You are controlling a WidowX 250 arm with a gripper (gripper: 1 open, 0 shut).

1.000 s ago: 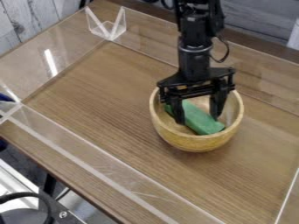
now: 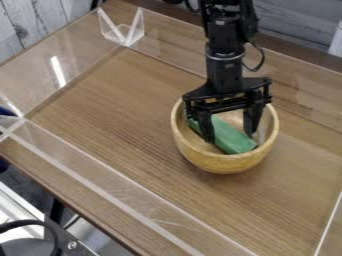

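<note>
A round wooden bowl [image 2: 225, 158] stands on the wooden table, holding a green elongated object [image 2: 234, 137] that lies slanted inside. My black gripper [image 2: 225, 117] is down over the bowl from above, its fingers spread wide across it, one at the left side and one at the right, open around the upper part of the green object. Whether the fingertips touch the bowl or the object is hard to tell.
The wooden table [image 2: 94, 120] is mostly clear to the left and front. A clear plastic piece [image 2: 122, 28] stands at the back left. A black cable [image 2: 34, 236] lies at the lower left edge.
The gripper has shifted slightly right over the bowl. The bowl and green object appear to have moved very little.
</note>
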